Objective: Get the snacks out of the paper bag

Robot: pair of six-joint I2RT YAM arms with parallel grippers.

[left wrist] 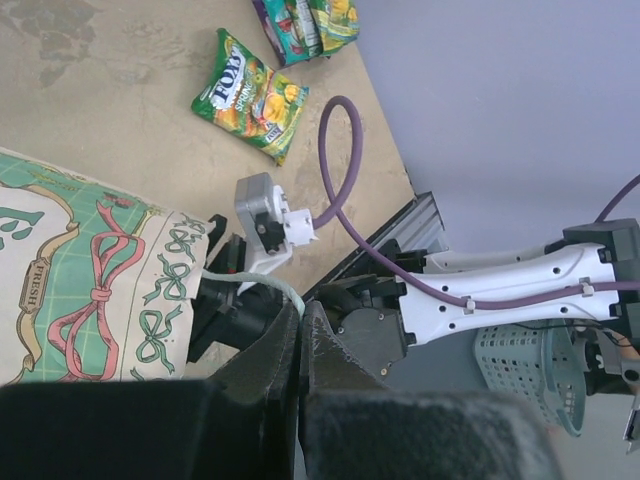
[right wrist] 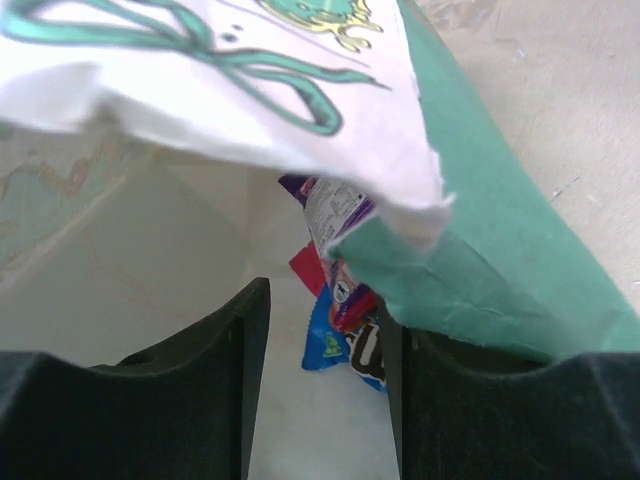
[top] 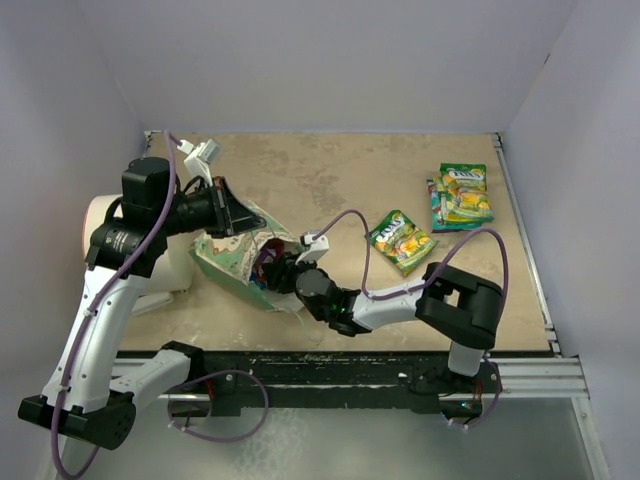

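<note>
The green-and-white paper bag lies on its side at the table's left, its mouth facing right. Pinched in my left gripper, which is shut above the bag, is the thin pale bag handle. My right gripper reaches in at the mouth with its fingers apart, holding nothing. Inside, beyond its fingertips, show a purple packet and a blue packet, partly hidden by the bag's edge and the right finger. A yellow-green snack packet lies outside, on the table.
More packets, a green one and a teal one, overlap at the right side. A white cylindrical object stands behind the left arm. The table's back middle is bare.
</note>
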